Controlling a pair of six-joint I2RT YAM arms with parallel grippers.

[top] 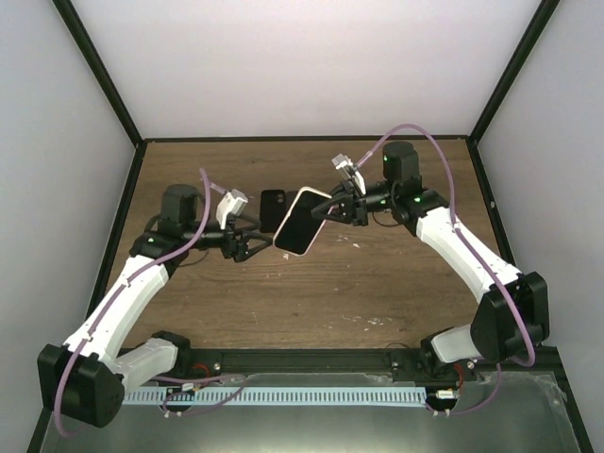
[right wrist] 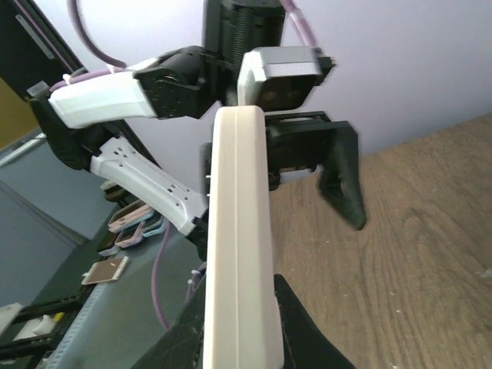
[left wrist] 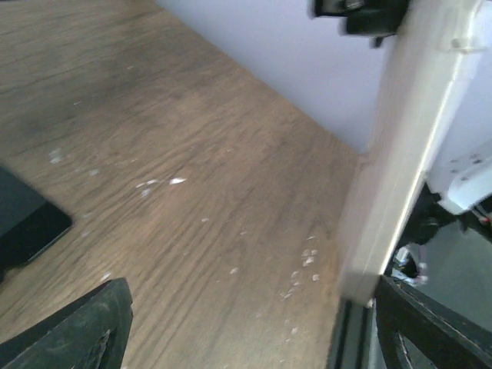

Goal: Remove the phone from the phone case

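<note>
The phone in its pale case [top: 300, 224] is held in the air, screen up in the top view, by my right gripper [top: 332, 208], shut on it. In the right wrist view the case's pale side [right wrist: 240, 231] runs up the middle. My left gripper [top: 264, 241] stands part open at the case's lower left corner; in the left wrist view one finger meets the pale case edge [left wrist: 396, 154], and whether it grips cannot be told.
A dark phone-like object [top: 272, 209] lies on the wooden table [top: 283, 302] behind the held phone. The front of the table is clear apart from small white flecks.
</note>
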